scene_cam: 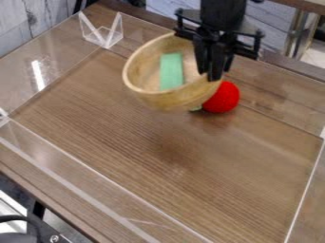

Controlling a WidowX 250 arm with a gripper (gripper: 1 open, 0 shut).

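Observation:
A tan wooden bowl [159, 93] with a green block [170, 72] inside is held up in the upper middle, tilted, at the black gripper [203, 59]. The fingertips are shut on the bowl's right rim. A red round object [219, 97] lies on the table just right of the bowl.
The wooden table [152, 171] is largely clear in front and at left. A clear V-shaped plastic item [102, 28] sits at the back left edge. A ledge runs along the top right, and a dark cable is at the lower left.

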